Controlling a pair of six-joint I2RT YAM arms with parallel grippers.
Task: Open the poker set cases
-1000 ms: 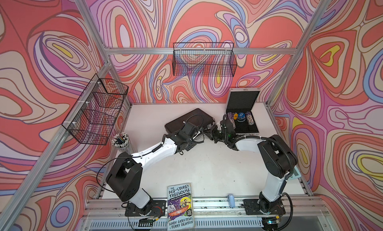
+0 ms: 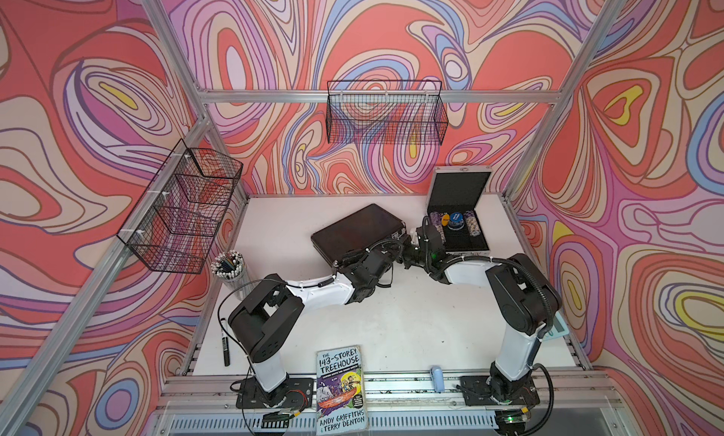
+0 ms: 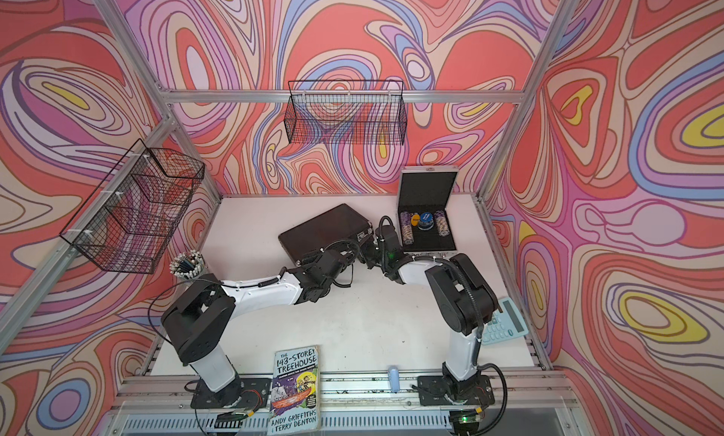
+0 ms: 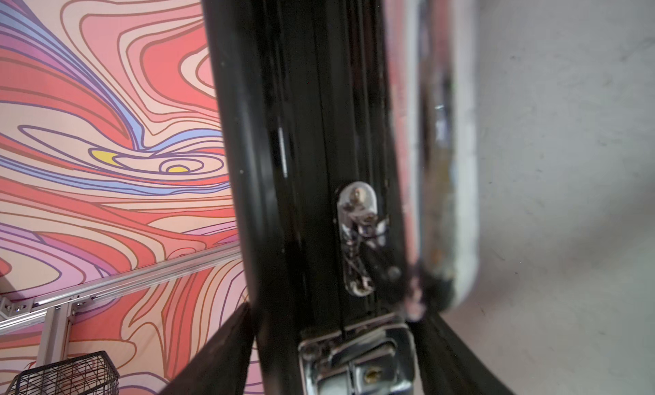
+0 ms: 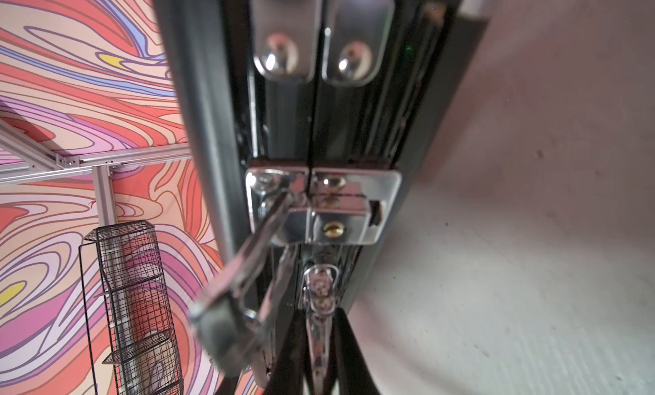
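A dark poker case lies closed on the table, in front of both arms. In the left wrist view, my left gripper is open, its blurred fingers either side of a silver latch on the case's front. That latch looks flat against the case. The case's handle sticks out beside it. In the right wrist view, another latch has a shiny metal piece standing out from it. My right gripper is shut just below; a silver strip shows at its fingertips, contact unclear. A second case stands open, chips inside.
A pen cup stands at the left and a calculator at the right edge. A book lies at the front edge near a blue object. The front middle of the table is clear.
My left arm has swung rightward and its wrist has turned along the case's front edge. The right arm has barely moved. Both cases look unchanged.
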